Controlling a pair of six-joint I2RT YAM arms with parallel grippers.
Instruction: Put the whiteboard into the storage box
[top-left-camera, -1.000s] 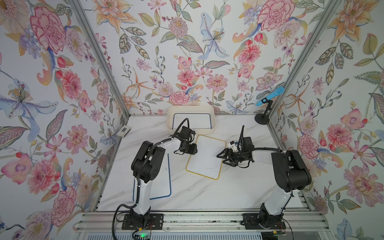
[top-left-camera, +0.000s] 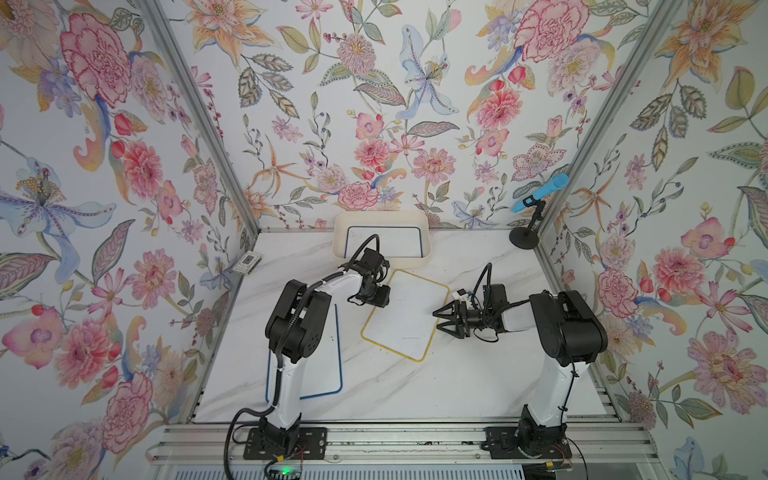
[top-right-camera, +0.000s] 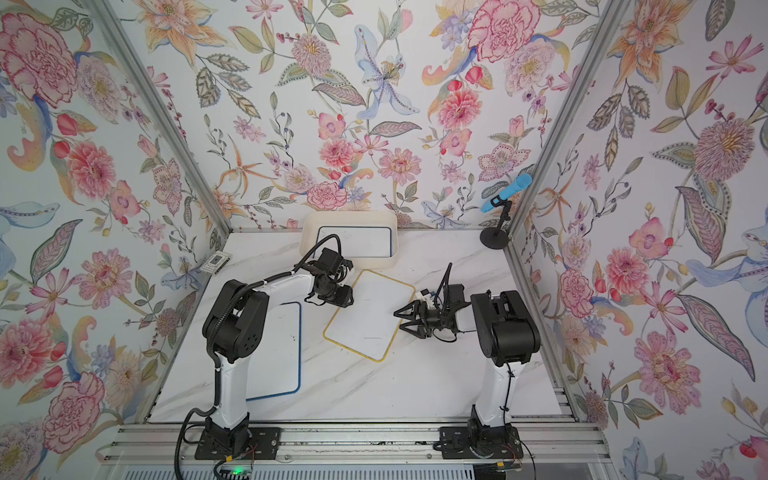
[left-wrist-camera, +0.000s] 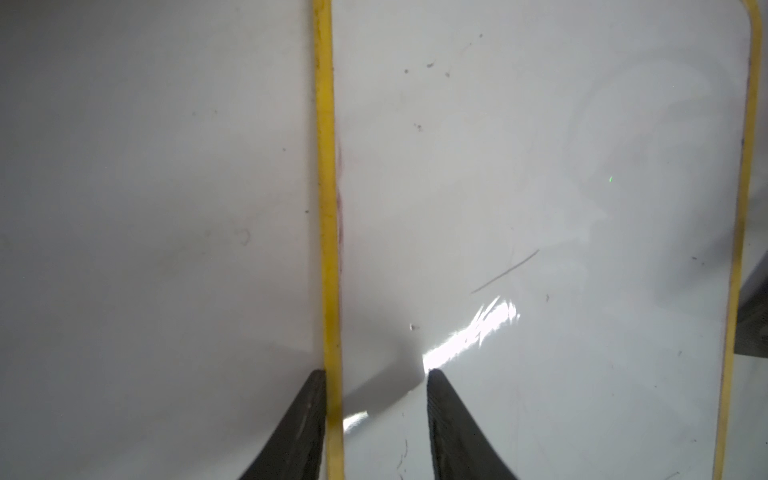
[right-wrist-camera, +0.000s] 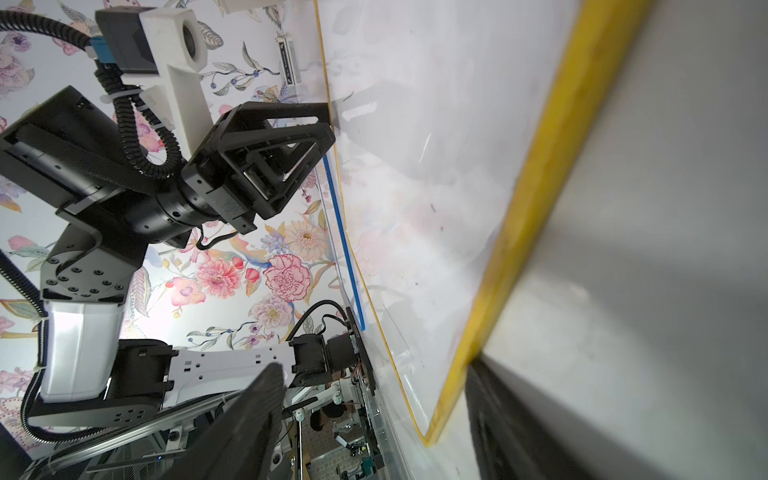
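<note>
A whiteboard with yellow edging (top-left-camera: 404, 316) lies in the middle of the table. My left gripper (top-left-camera: 382, 294) is at its upper-left edge; in the left wrist view its open fingertips (left-wrist-camera: 316, 384) straddle the yellow edge. My right gripper (top-left-camera: 444, 320) is open at the board's right edge, with the yellow rim between its fingers in the right wrist view. The cream storage box (top-left-camera: 340, 244) stands behind, a blue-edged whiteboard inside it.
Another blue-edged whiteboard (top-left-camera: 316, 376) lies at the front left, under my left arm. A blue microphone on a stand (top-left-camera: 544, 192) is at the back right, a small device (top-left-camera: 246, 261) at the left edge.
The yellow whiteboard has turned slightly, its front end shifting toward the left. My right gripper has moved slightly toward the front with its arm, and the left gripper has moved slightly.
</note>
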